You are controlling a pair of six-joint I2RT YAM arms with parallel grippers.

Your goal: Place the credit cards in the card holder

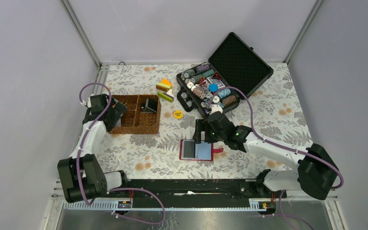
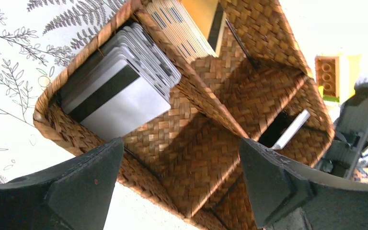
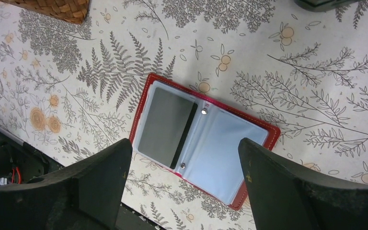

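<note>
An open card holder (image 3: 220, 152) with a red border lies flat near the table's front. A dark card with a black stripe (image 3: 167, 127) sits in its left side; the right side looks pale blue and bare. Above it hangs my right gripper, its fingers apart and nothing between them. Several white and grey credit cards (image 2: 124, 98), one with a black stripe, lean in a corner compartment of the woven basket (image 2: 211, 98). My left gripper is open over the basket, close to these cards but touching none.
More tan-edged cards (image 2: 184, 28) fill another basket compartment. An open black case of poker chips (image 1: 208, 88) stands at the back. A yellow disc (image 1: 178, 114) lies between basket and case. Patterned tablecloth (image 1: 167, 139) is clear between basket and holder.
</note>
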